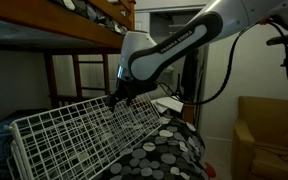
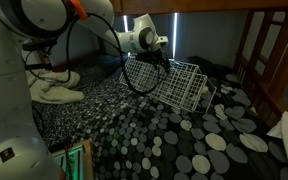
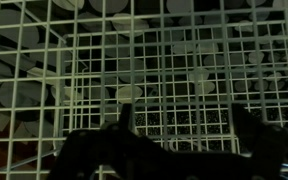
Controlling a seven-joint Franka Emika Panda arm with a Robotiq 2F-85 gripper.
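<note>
A white wire rack [image 1: 74, 140] stands tilted on the dark bed cover with pale round spots. Its grid fills the wrist view, where the rack [image 3: 109, 101] lies right in front of my gripper. My gripper [image 1: 120, 97] is at the rack's upper edge, close to or touching the wires. In the wrist view the two dark fingers of my gripper stand well apart, so it looks open, with grid wires showing across the gap. Exterior view 2 has the gripper [image 2: 164, 57] at the rack's top; whether a wire lies between the fingertips is too dark to tell.
A wooden bunk bed frame [image 1: 124, 60] rises behind the rack, with an upper bunk overhead. A brown armchair [image 1: 269, 135] stands at the right. The spotted bed cover [image 2: 184, 150] is clear in front of the rack.
</note>
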